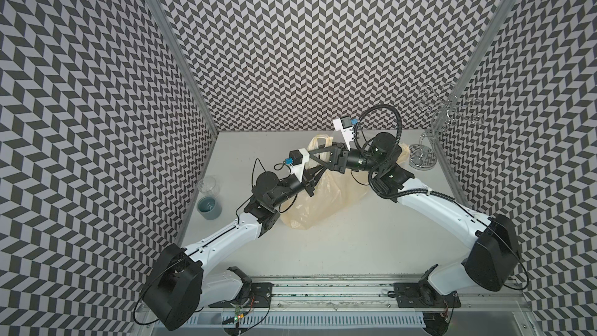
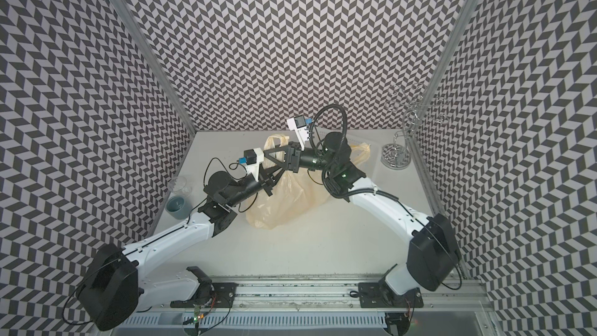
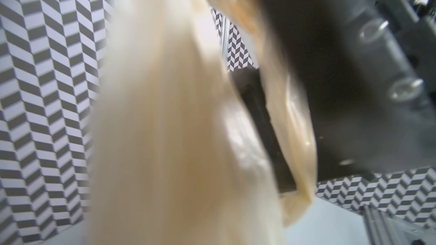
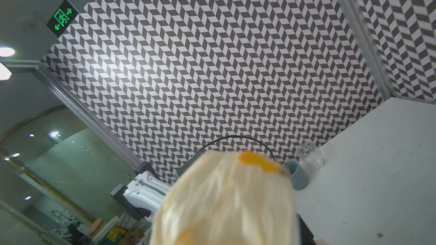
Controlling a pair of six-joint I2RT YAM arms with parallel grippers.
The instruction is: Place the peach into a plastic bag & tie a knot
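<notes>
The thin, cream plastic bag (image 1: 326,202) slumps on the table beneath both grippers, one handle loop (image 1: 321,141) standing up behind them. In the middle my left gripper (image 1: 321,173) is shut at the bag's top; whether film lies between its fingers is not clear. From the right my right gripper (image 1: 312,155) reaches over it, fingers spread part way. Blurred film (image 3: 177,131) fills much of the left wrist view, and a bag strip (image 3: 295,131) runs beside the right gripper's dark parts. Bunched film (image 4: 231,199) hides the right fingers in their own wrist view. No peach shows.
A blue-grey cup (image 1: 209,207) and a clear glass (image 1: 208,184) stand at the left table edge. A metal wire stand (image 1: 423,156) is at the back right. Bare table (image 1: 373,242) lies in front of the bag.
</notes>
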